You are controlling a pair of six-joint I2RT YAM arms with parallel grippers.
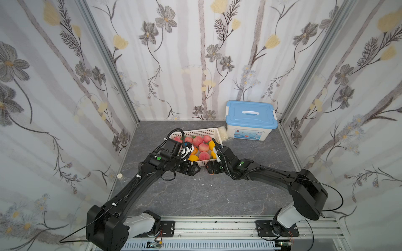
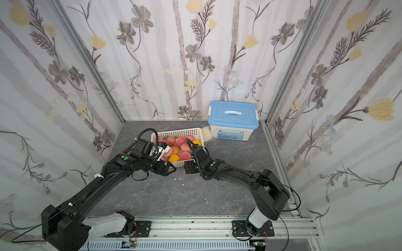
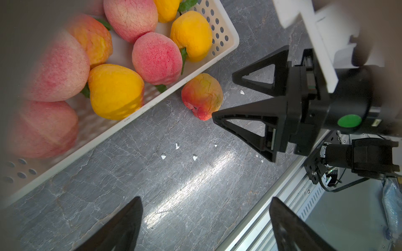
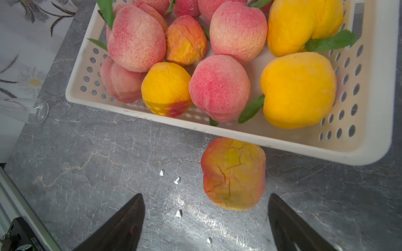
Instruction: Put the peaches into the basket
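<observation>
One red-yellow peach [image 4: 233, 173] lies on the grey table against the front outside wall of the white basket [image 4: 184, 122]. My right gripper is above it with fingers apart; the peach shows ahead of the gap, toward the right finger, not gripped. In the left wrist view the same peach [image 3: 203, 96] sits just beyond the right gripper's tips [image 3: 222, 115]. My left gripper stands apart over bare table in front of the basket, nothing between its fingers. From above, the arms mostly cover the loose peach. Several pink and yellow peaches fill the basket [image 1: 196, 150].
A blue-lidded storage box [image 1: 251, 121] stands behind right, with a pale bag [image 1: 222, 133] between it and the basket. Both grippers are close together at the basket's front edge. Small white scraps [image 3: 195, 157] dot the open table in front.
</observation>
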